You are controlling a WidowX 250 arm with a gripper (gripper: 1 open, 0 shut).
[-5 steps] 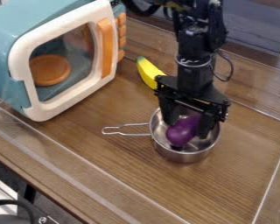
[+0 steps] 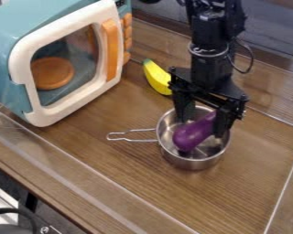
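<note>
A steel pot (image 2: 181, 157) with a wire handle sits on the wooden counter, holding a purple eggplant (image 2: 193, 133) that lies tilted inside it. The black gripper (image 2: 208, 110) hangs just over the pot's back rim, above the eggplant; its fingers are dark against each other, and how far apart they stand is hard to make out.
A teal toy microwave (image 2: 12, 44) with an open-framed white door stands at the left. A yellow banana (image 2: 157, 77) lies behind the pot. The counter in front and to the right is clear; a dark cable is at the lower left.
The gripper has risen and shifted slightly right, away from down inside the pot. The eggplant remains in the pot, with more of it showing.
</note>
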